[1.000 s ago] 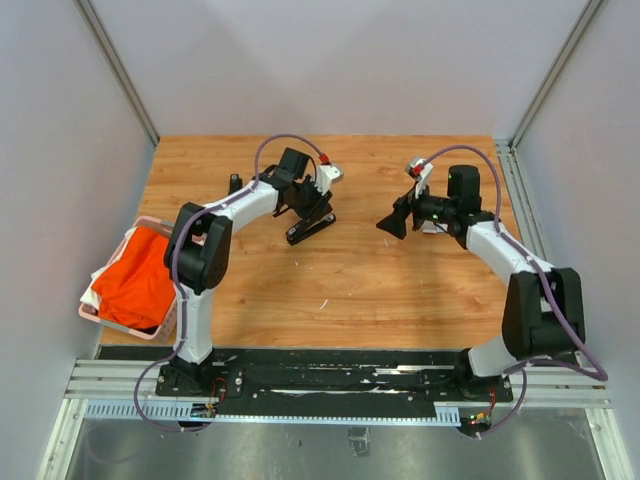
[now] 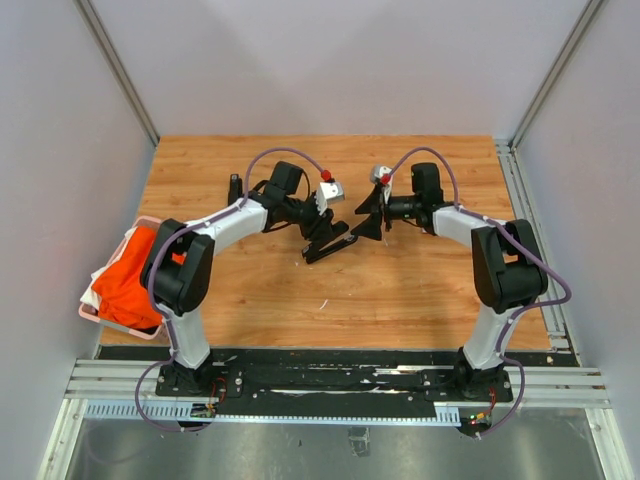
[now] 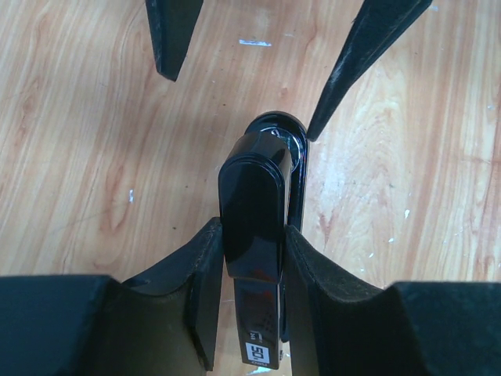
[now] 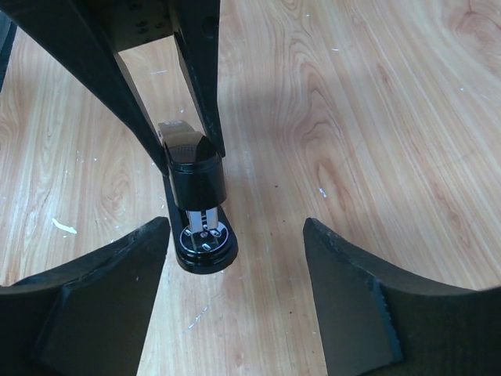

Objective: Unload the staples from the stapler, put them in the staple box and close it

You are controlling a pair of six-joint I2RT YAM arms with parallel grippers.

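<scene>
A black stapler [image 2: 330,248] lies slantwise at mid-table. My left gripper is shut on the stapler's upper arm, one finger on each side. In the right wrist view, the front end of the stapler [image 4: 198,176] faces me, with metal showing between its upper arm and its round-ended base. My right gripper stands part open at that end, with the stapler's round end between its fingertips. In the left wrist view, one right finger [image 3: 344,74] has its tip close beside the stapler's round end; whether it touches cannot be told.
A pink basket [image 2: 146,220] with orange cloth stands at the left edge. A black object [image 2: 235,188] lies at the back left. Small white scraps dot the wood; the front middle of the table [image 2: 370,310] is otherwise clear.
My right gripper has come left to the stapler's front end. The left gripper and the stapler have shifted slightly right and toward the table's front.
</scene>
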